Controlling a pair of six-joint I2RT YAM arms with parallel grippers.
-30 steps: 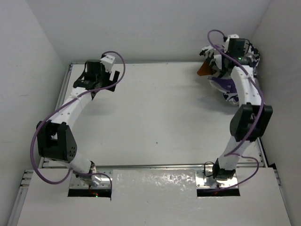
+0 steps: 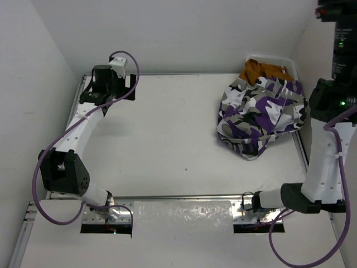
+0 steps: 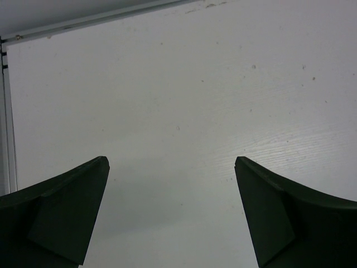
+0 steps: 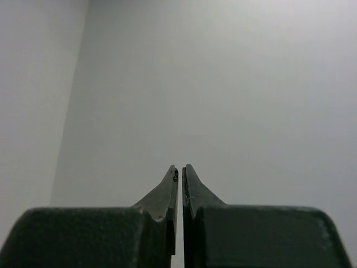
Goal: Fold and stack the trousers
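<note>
Purple, white and grey camouflage trousers (image 2: 256,114) lie crumpled on the right of the table, partly over a white bin (image 2: 268,58) holding orange-brown cloth (image 2: 259,70). My left gripper (image 2: 130,86) is open above the empty left side of the table; its fingertips frame bare surface in the left wrist view. My right arm is raised at the top right corner of the top view, beyond the trousers. In the right wrist view my right gripper is shut and faces plain wall, with nothing visible between its fingertips.
The table (image 2: 173,134) is clear across its centre and left. White walls enclose it at the back and both sides, with the bin close to the back right corner.
My right arm has risen toward the top right, and the camouflage trousers, earlier lifted around it, now lie spread lower on the table. The left arm has shifted slightly.
</note>
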